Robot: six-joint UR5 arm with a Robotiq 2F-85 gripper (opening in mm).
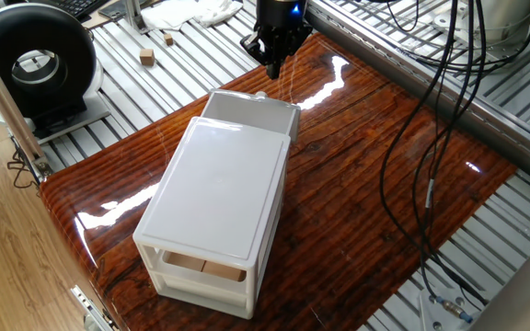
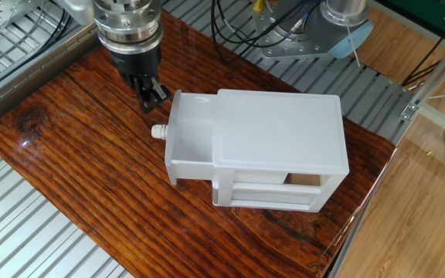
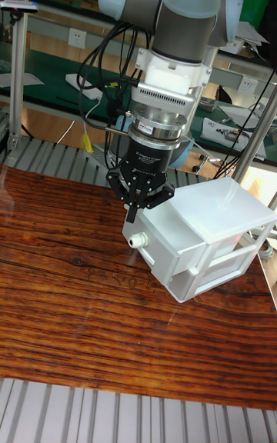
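A white drawer cabinet (image 1: 214, 188) stands on the brown wooden board. Its upper drawer (image 2: 191, 135) is pulled partway out, and the part of its inside that shows looks empty. A white round knob (image 2: 158, 131) sticks out from the drawer's front. My black gripper (image 1: 273, 72) hangs above the board just beyond that front, pointing down and apart from the knob as seen from the second exterior view. Its fingers (image 3: 131, 214) come together in a narrow tip, shut, with nothing showing between them.
Tan pieces (image 1: 212, 268) show inside the cabinet through its back opening. Two small wooden blocks (image 1: 146, 57) lie on the slatted metal table beyond the board, near a black ring-shaped object (image 1: 37, 66). Black cables (image 1: 431, 138) hang over one side. Much of the board (image 3: 90, 304) is bare.
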